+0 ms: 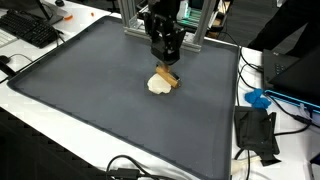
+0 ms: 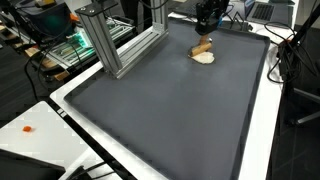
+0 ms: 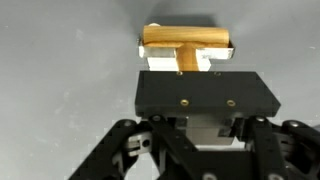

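A wooden tool, a light-brown cylinder (image 3: 186, 37) with a short handle (image 3: 187, 58), stands below my gripper (image 1: 166, 62). In both exterior views its cylinder sits at the edge of a flat cream-coloured disc (image 1: 159, 85) on the grey table. The handle runs up toward the gripper, and in the wrist view its upper part is a black block with brass screws. The fingertips are not clearly shown, so I cannot tell whether they grip the handle. A pale patch shows beside the handle in the wrist view.
The grey tabletop (image 2: 165, 105) is mostly clear in front of the tool. A silver-grey metal frame (image 2: 125, 45) stands at one side of it. A blue object (image 1: 257, 98), a black item (image 1: 255, 130) and cables lie on the white side surface.
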